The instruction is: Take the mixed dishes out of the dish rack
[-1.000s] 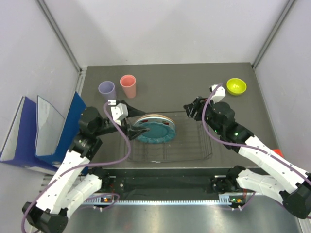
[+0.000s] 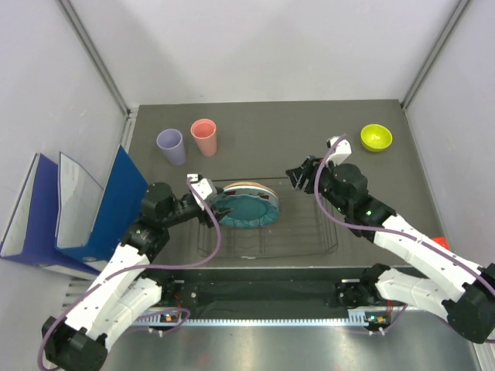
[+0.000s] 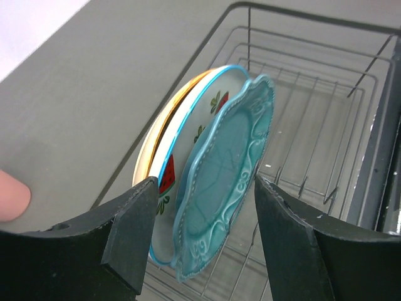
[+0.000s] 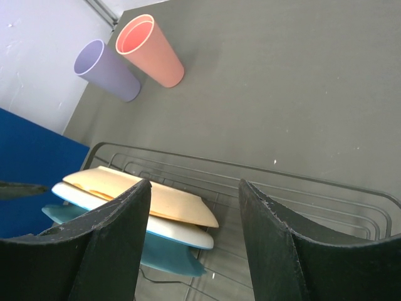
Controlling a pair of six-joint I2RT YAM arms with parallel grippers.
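Note:
A teal scalloped plate (image 2: 247, 209) stands on edge in the wire rack (image 2: 305, 247), with a white watermelon-pattern plate (image 3: 210, 100) and an orange-rimmed plate (image 4: 144, 191) behind it. My left gripper (image 2: 216, 209) is at the left end of these plates; in its wrist view the part-open fingers (image 3: 313, 251) lie either side of their near edges, with no grip visible. My right gripper (image 2: 298, 174) hangs above the rack's back right, part open and empty, its fingers framing the plates and rack in its wrist view.
A purple cup (image 2: 172, 147) and pink cup (image 2: 205, 137) stand at the back left, a yellow bowl (image 2: 376, 137) at the back right. Blue binders (image 2: 108, 209) stand left. The counter behind the rack is clear in the middle.
My left gripper has moved right and turned, its fingers drawing closer together at the plates' left end. My right gripper has shifted slightly left.

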